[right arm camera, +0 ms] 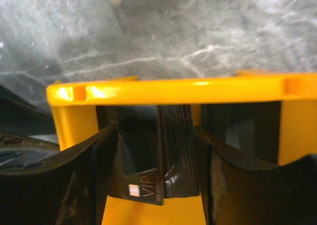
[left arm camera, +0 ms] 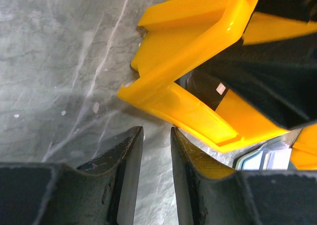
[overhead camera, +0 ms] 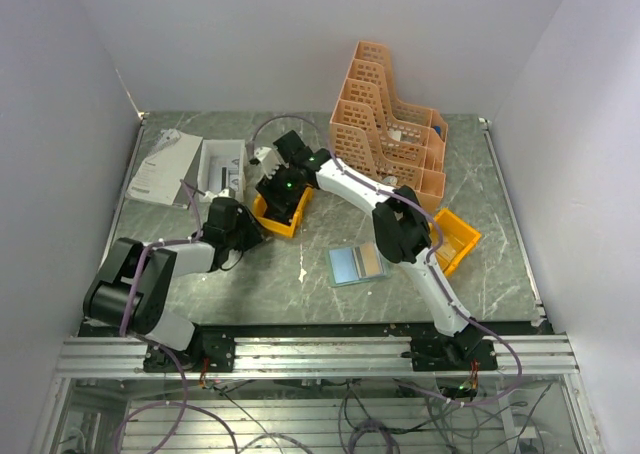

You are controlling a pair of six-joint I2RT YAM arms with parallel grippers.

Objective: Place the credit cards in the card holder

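Note:
A yellow bin (overhead camera: 281,225) holds dark cards; one black card (right arm camera: 136,145) marked VIP lies in it. My right gripper is down over these cards, its fingers part open on either side of the stack. My left gripper is low at the bin's outer wall, fingertips slightly apart with nothing seen between them. A blue card holder (overhead camera: 349,265) with tan and grey parts lies at the centre front.
A white box (overhead camera: 210,154) and a flat white sheet (overhead camera: 160,174) are at back left. A tan rack (overhead camera: 390,144) stands back right, a second yellow bin (overhead camera: 465,230) at right. The front table surface is clear except for the blue card holder.

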